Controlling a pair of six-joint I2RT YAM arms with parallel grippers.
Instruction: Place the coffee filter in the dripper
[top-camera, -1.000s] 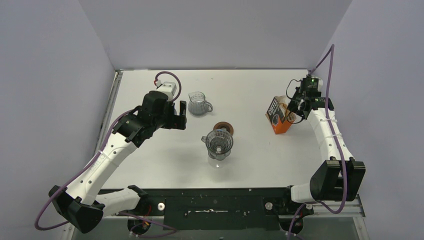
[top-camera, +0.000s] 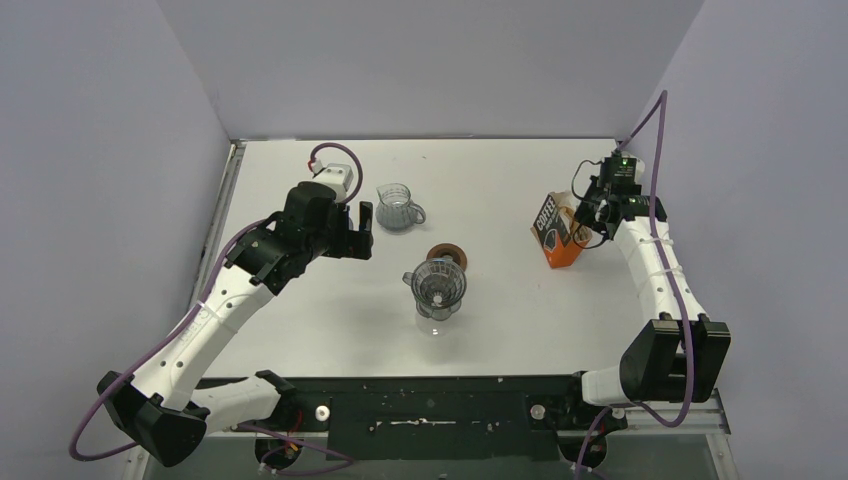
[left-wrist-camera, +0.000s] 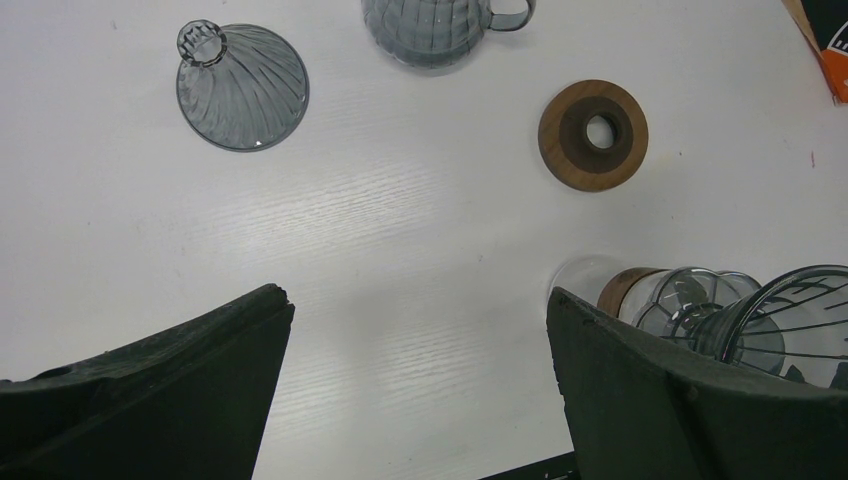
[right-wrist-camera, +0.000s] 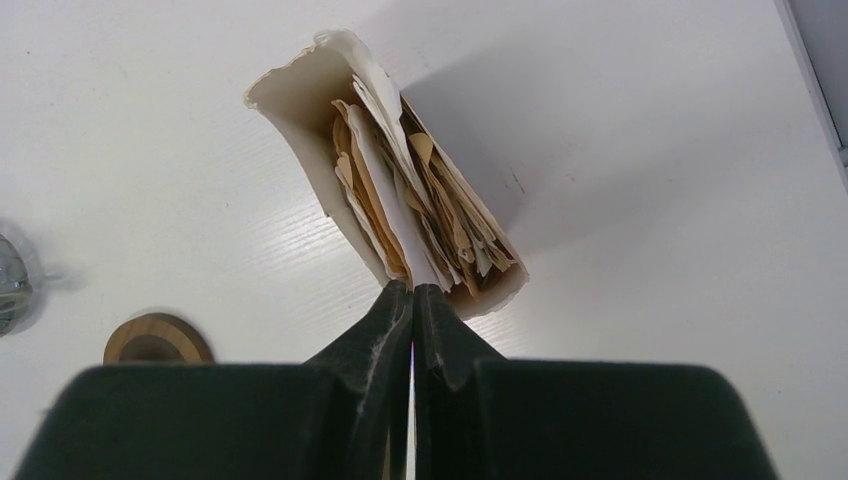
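Several brown and white paper coffee filters (right-wrist-camera: 410, 195) stand upright in an open-topped box (right-wrist-camera: 300, 95) at the table's right; its orange and black side (top-camera: 560, 245) shows in the top view. My right gripper is shut at the box's near end, its fingertips meeting with no filter visible between them. The filters are outside its fingers. A clear ribbed dripper (top-camera: 439, 284) sits on a glass base near the table's front middle, its cone empty. Over the left part of the table, my left gripper is open, holding nothing.
A grey glass jug (top-camera: 397, 210) stands behind the dripper. A brown wooden ring (left-wrist-camera: 593, 136) lies between them. An upturned ribbed glass cone (left-wrist-camera: 245, 88) rests on the left side. Bare table (top-camera: 500, 320) lies between dripper and box.
My right gripper has closed at the near end of the box without catching a coffee filter. The left arm and the objects have stayed put.
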